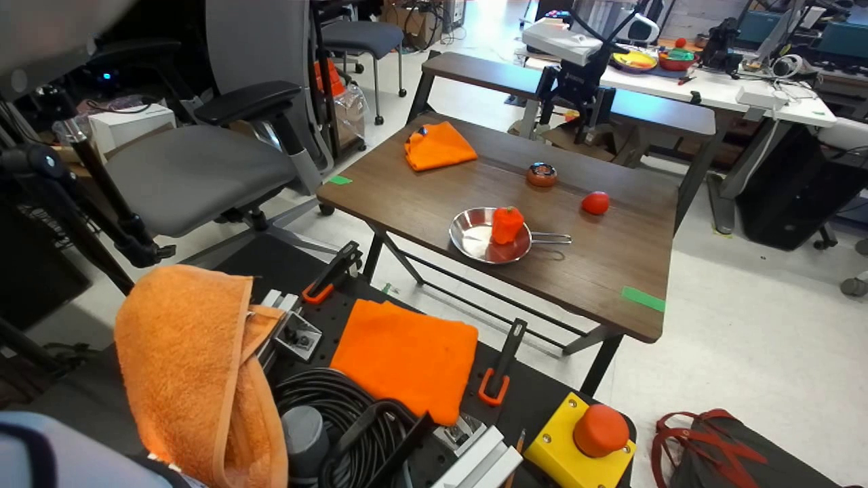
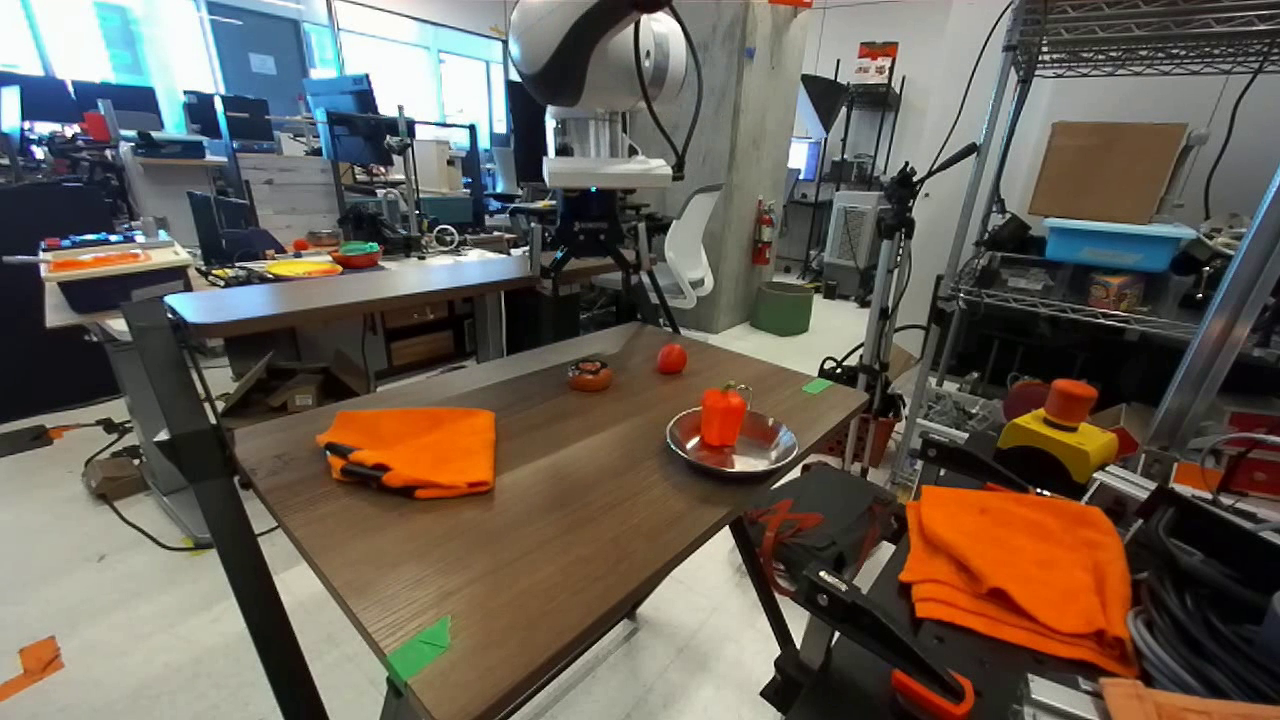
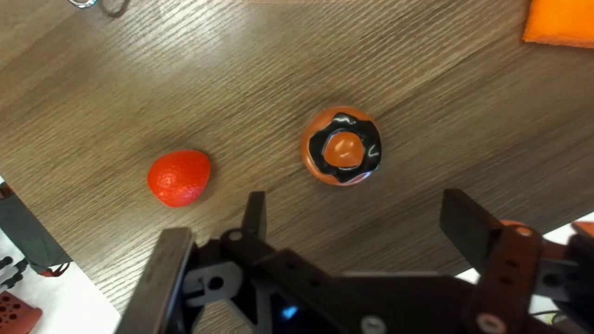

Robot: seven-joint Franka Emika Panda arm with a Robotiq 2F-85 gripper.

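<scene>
In the wrist view my gripper stands open above the table, with nothing between its fingers. Just ahead of the fingers lies a round orange-brown object with a black wavy ring on top (image 3: 343, 145). A red tomato-like object (image 3: 179, 178) rests to the left of it. The metal pan (image 1: 472, 231) sits near the table's front edge, holding an orange bell pepper (image 1: 508, 225). An orange cloth (image 2: 414, 449) lies folded at the other end of the table. Exterior view 2 shows the gripper (image 2: 609, 270) hanging above the table's back edge, clear of every object.
A raised shelf (image 1: 651, 107) runs behind the wooden table (image 1: 390, 191). Bare tabletop separates the objects. A black cart with another orange cloth (image 1: 407, 358) and a yellow box with a red button (image 1: 582, 443) stands in front.
</scene>
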